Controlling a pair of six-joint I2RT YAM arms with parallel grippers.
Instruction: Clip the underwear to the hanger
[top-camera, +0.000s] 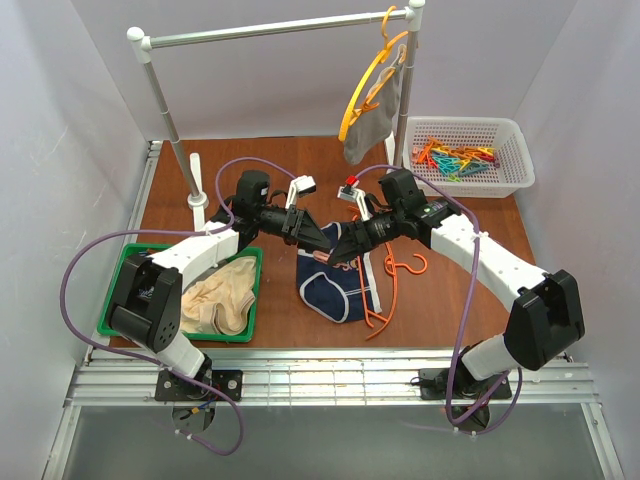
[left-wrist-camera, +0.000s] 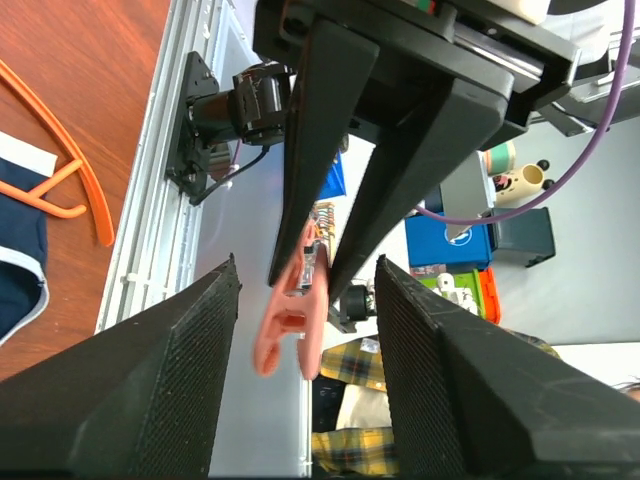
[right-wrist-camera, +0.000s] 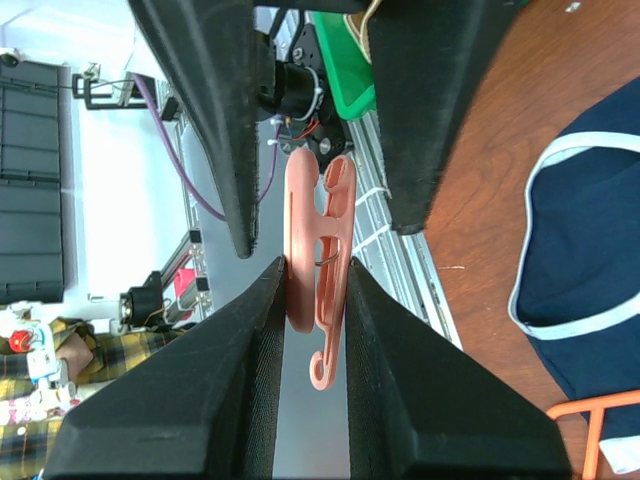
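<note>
A pink clothespin (right-wrist-camera: 300, 240) is held upright in my right gripper, which is shut on it. My left gripper stands open around the far end of that clothespin, its fingers apart from it in both wrist views. Beneath the two grippers, dark navy underwear (top-camera: 330, 290) with white trim (right-wrist-camera: 535, 200) lies on the wooden table, with an orange hanger (top-camera: 393, 295) lying over and beside its right side.
A rack (top-camera: 270, 28) carries a yellow hanger with grey cloth at the right. A white basket (top-camera: 510, 155) of colourful clips stands back right. A green bin (top-camera: 245, 337) of beige cloth sits at the left. Bare table lies right of the hanger.
</note>
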